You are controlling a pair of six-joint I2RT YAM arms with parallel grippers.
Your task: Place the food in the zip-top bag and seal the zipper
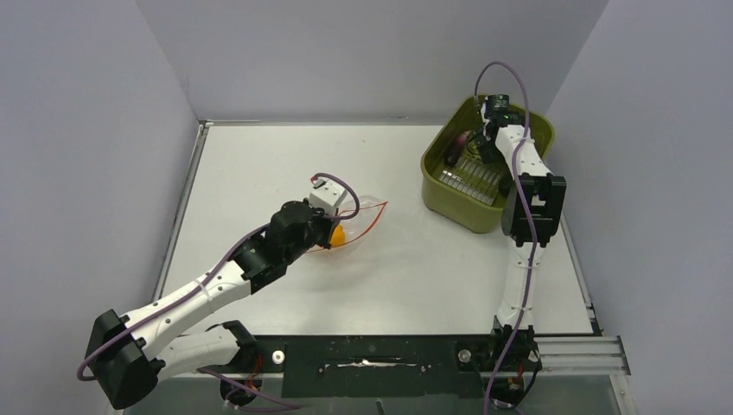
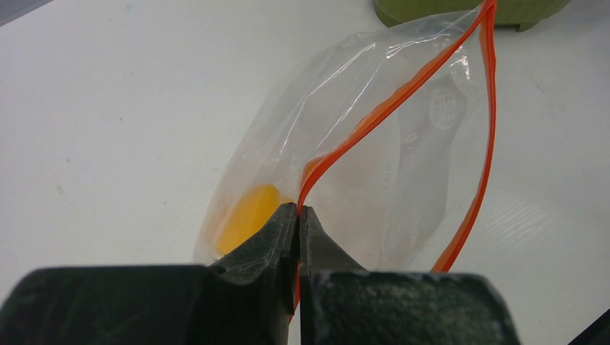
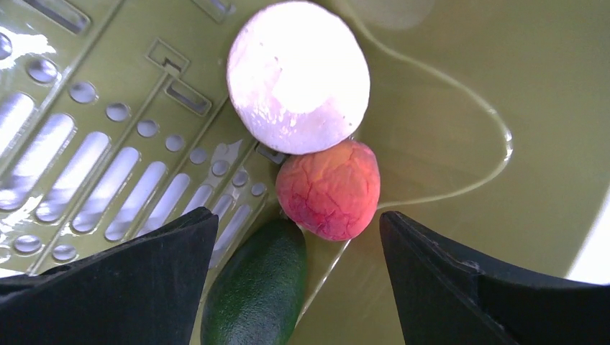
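Observation:
A clear zip top bag [image 2: 424,144] with an orange-red zipper edge lies on the table, its mouth spread apart. Through its film shows a yellow-orange food piece [image 2: 248,215]. My left gripper is shut on the bag's zipper edge. Inside the green basket, my right gripper is open. Ahead of and between its fingers sits a reddish, peach-like fruit [image 3: 331,190], touching a round white-and-pink item [image 3: 298,75]. A dark green avocado-like item [image 3: 259,287] lies below the fruit, partly cut off by the frame.
The green basket [image 1: 454,207] stands at the table's back right, with steep walls and a slotted floor. A dark purple eggplant [image 1: 455,151] lies at its left side. The white table [image 1: 415,277] is clear between bag and basket.

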